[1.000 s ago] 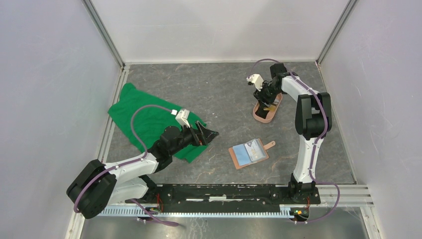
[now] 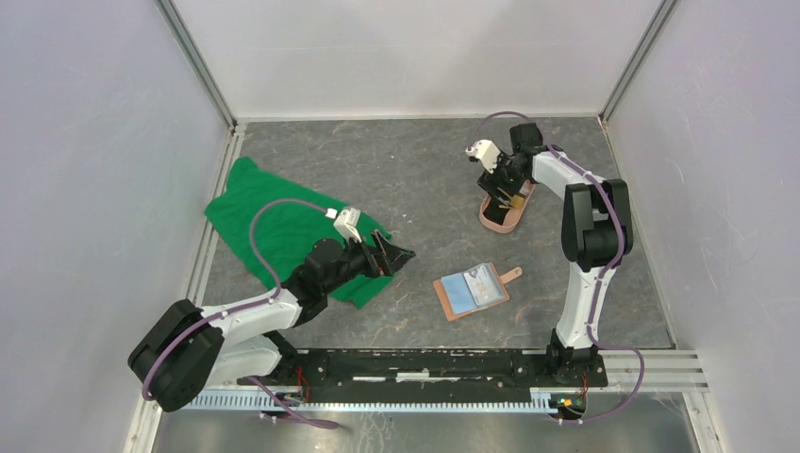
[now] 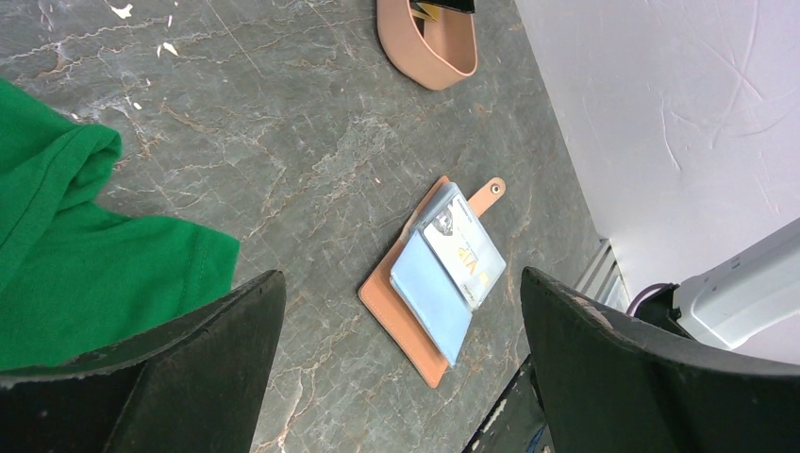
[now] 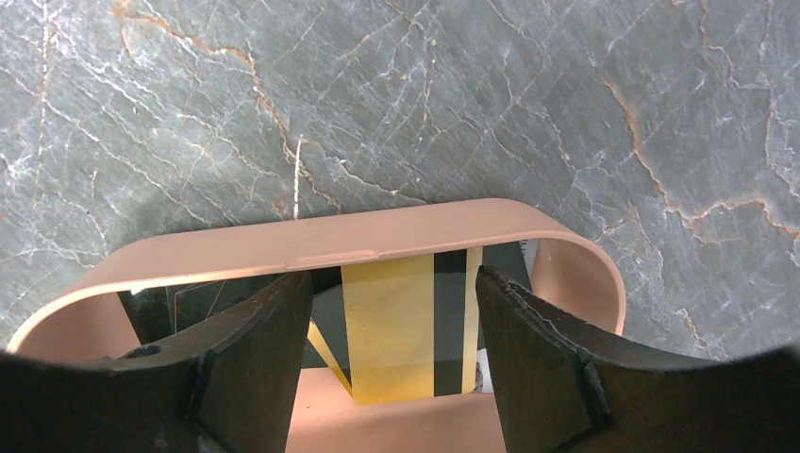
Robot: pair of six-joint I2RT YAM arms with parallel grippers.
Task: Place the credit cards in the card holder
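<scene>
The tan card holder [image 2: 441, 295] lies spread out on the table, with clear blue sleeves [image 3: 432, 297] and a strap with a snap. A white card [image 3: 464, 247] shows in one sleeve. Farther back, the pink oval box [image 2: 490, 226] holds several cards, among them a yellow and black card [image 4: 389, 330] standing against its wall. Over this box my right gripper is open, its fingers on either side of that card, with a gap on the left side. My left gripper [image 2: 396, 256] is open and empty, left of the holder.
Green cloth [image 2: 274, 222] covers the left of the table, partly under my left arm. Black cards [image 2: 496, 210] lie in the near end of the pink box. Bare grey tabletop [image 2: 415, 179] separates cloth and box.
Since a second ago, my right gripper has shifted slightly left over the pink box. Left arm, holder and cloth look unchanged.
</scene>
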